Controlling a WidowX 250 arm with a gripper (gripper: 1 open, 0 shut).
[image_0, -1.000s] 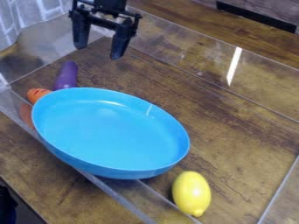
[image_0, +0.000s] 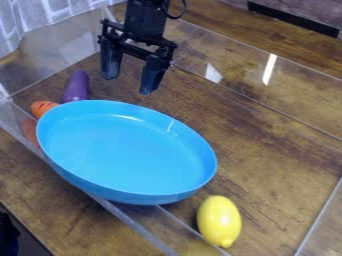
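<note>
A black gripper (image_0: 132, 74) hangs at the upper middle, its two fingers spread apart with nothing between them, above the wooden floor behind a large blue oval dish (image_0: 127, 150). A purple eggplant (image_0: 76, 86) lies left of and below the gripper. An orange carrot (image_0: 42, 108) lies at the dish's left rim, partly hidden. A yellow lemon (image_0: 218, 220) lies at the lower right, just past the dish.
Clear plastic walls (image_0: 294, 90) border the workspace. The wooden surface (image_0: 261, 140) to the right of the dish is otherwise clear.
The gripper is lower and a little to the right of where it was about a second ago. The dish, eggplant, carrot and lemon look unchanged.
</note>
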